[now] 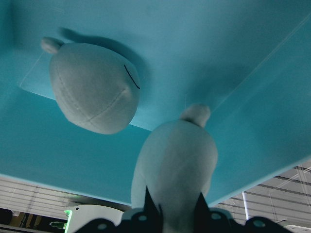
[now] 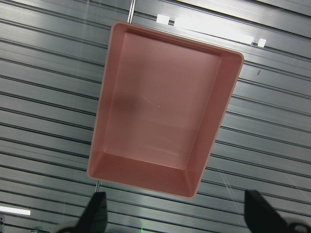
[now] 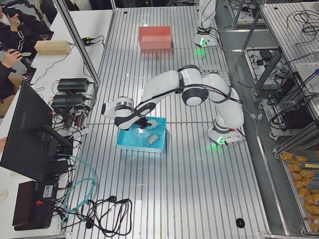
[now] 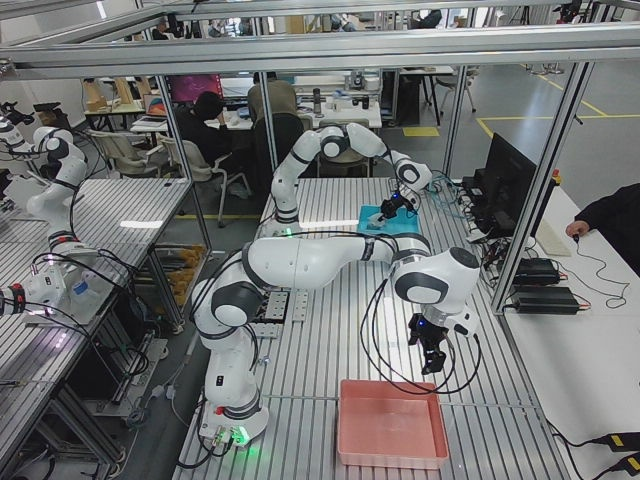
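Observation:
A blue bin [image 3: 140,147] holds two pale grey plush toys. One plush toy [image 1: 95,87] lies free on the bin floor. The other plush toy [image 1: 176,155] is between the fingers of my left gripper, which is shut on it, down inside the bin. My right gripper hangs above an empty pink bin [image 2: 158,104], its fingers wide open with nothing between them.
A slotted metal table [image 3: 189,189] carries both bins, with free space between and in front of them. A monitor [image 3: 27,134], power units and coiled cables line the left edge. Metal posts stand along the sides.

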